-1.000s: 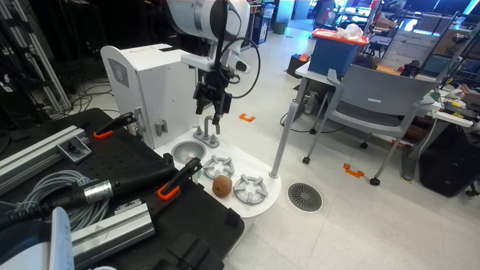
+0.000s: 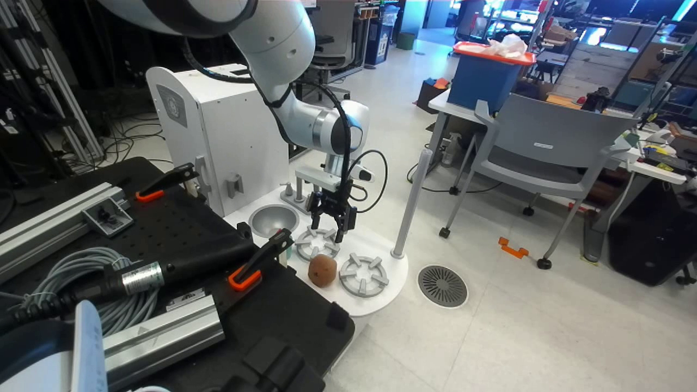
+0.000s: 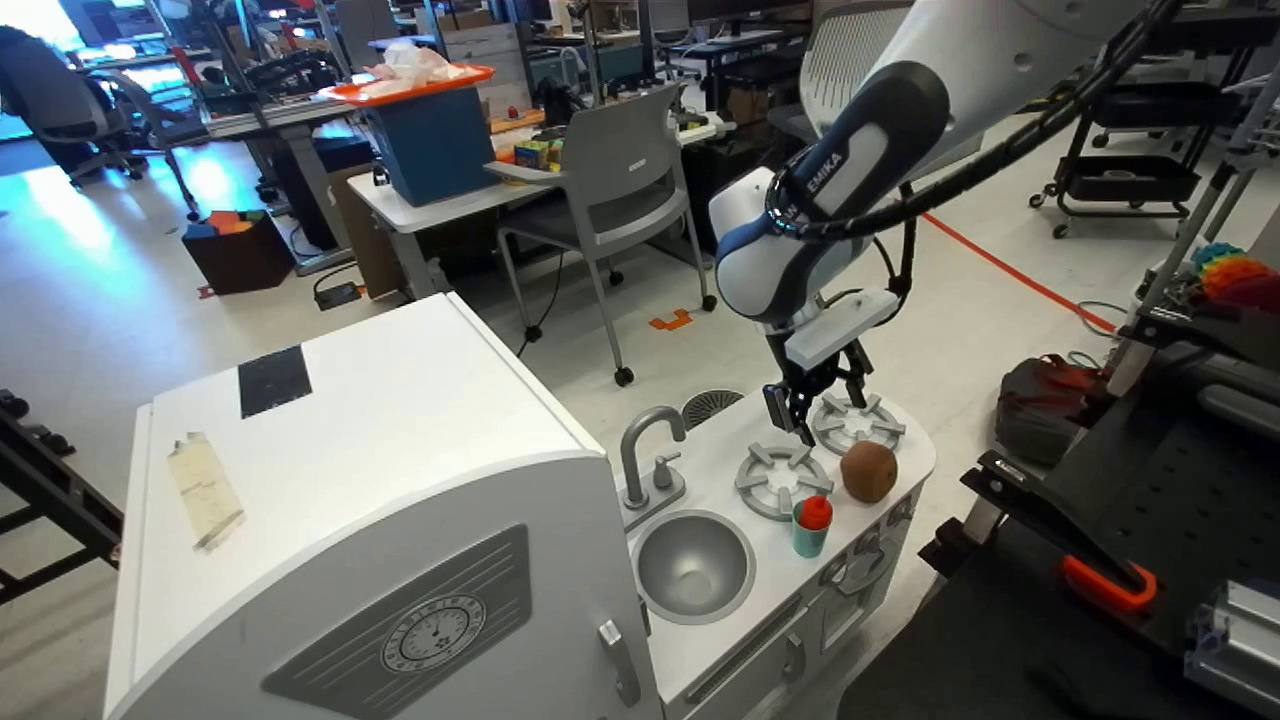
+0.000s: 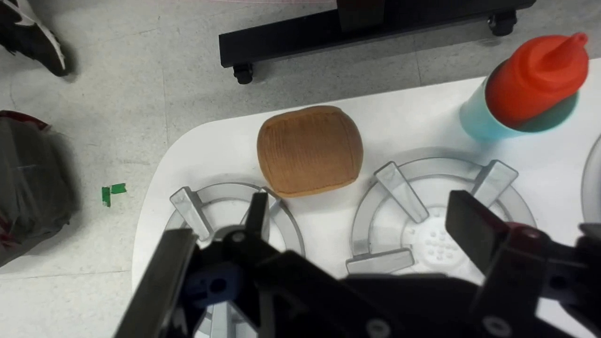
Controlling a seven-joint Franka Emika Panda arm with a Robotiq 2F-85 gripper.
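Note:
A brown, soft-looking block [image 4: 310, 151] rests on the white counter [image 3: 894, 504], beside the two grey burners [image 3: 769, 497]. My gripper [image 2: 327, 230] hangs low over the burner area, pointing down, behind the block as exterior view 1 sees it. In the wrist view its fingers [image 4: 258, 214] are wide apart, with only burner and counter showing between them. The fingers are open and clear of the block. A teal cup [image 4: 479, 118] with a red squeeze bottle [image 4: 535, 73] tilted inside stands near the counter's edge.
A grey sink [image 3: 695, 566] and faucet [image 3: 632, 456] adjoin the burners, with a tall white cabinet [image 2: 242, 130] beyond. An upright grey post [image 2: 411, 203] rises from the counter. The black table [image 2: 281, 320] with clamps lies close alongside.
My gripper has come down from above the faucet to low over the burners, moving slightly right in exterior view 1. The brown block has stayed put.

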